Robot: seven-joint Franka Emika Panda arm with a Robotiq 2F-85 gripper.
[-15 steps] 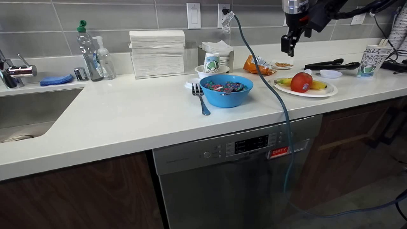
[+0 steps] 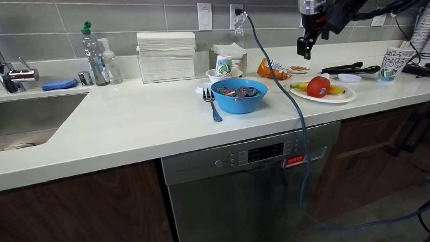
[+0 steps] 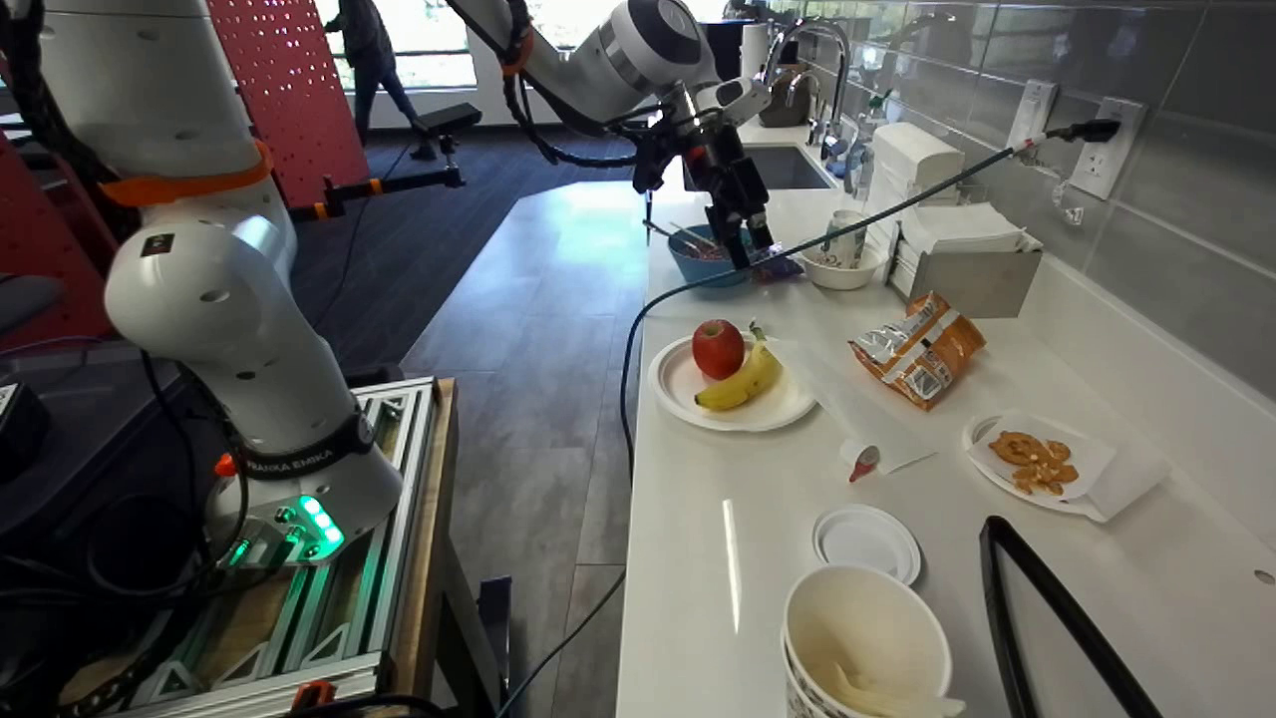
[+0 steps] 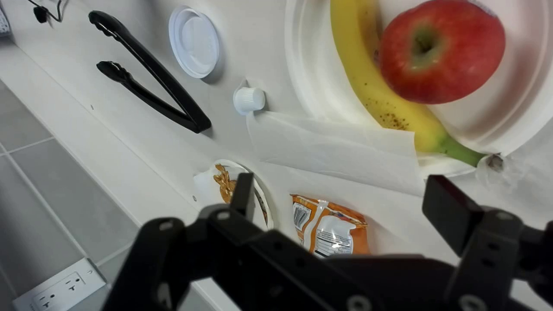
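My gripper is open above the counter, its two fingers wide apart and nothing between them. Below it in the wrist view lie a white paper strip and an orange snack bag. A white plate carries a red apple and a yellow banana. To the left are black tongs, a white lid and a small white cap. The plate of pretzels is partly behind one finger. In exterior view 1 the gripper hangs high, clear of everything.
A blue bowl of wrapped candies stands beside a fork. The teal cable runs from the wall outlet across the counter and over its front edge. At the right stands a paper cup. Counter left of the fork is bare up to the sink.
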